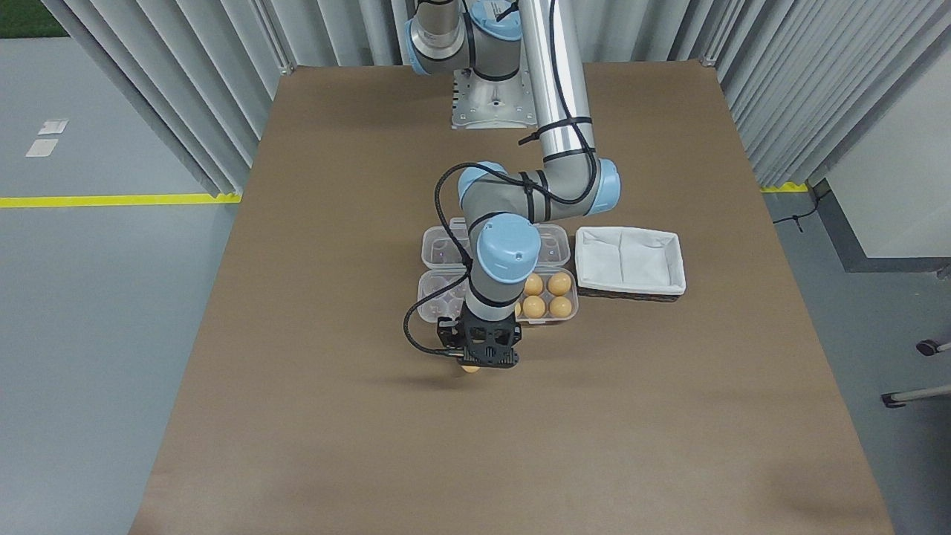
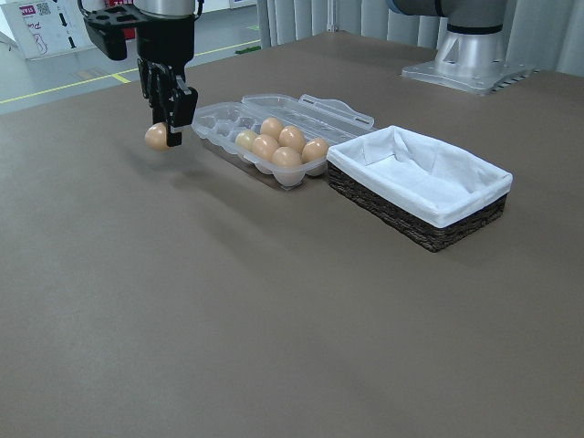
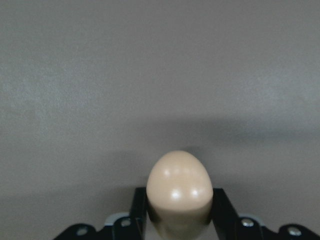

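My gripper [image 2: 165, 124] is shut on a tan egg [image 3: 179, 184], which sits between the black fingers in the wrist view and hangs above the brown table in the left view. In the front view the arm hides most of that egg. Behind it a clear plastic carton [image 1: 432, 291] with its lid open holds several eggs [image 2: 286, 157] at one side, with empty cups at the other. A wicker basket with a white liner [image 1: 629, 260] [image 2: 418, 182] stands beside the carton, looking empty.
The robot's base [image 1: 492, 110] stands at the back of the table [image 1: 535, 446]. The front and both sides of the tabletop are clear.
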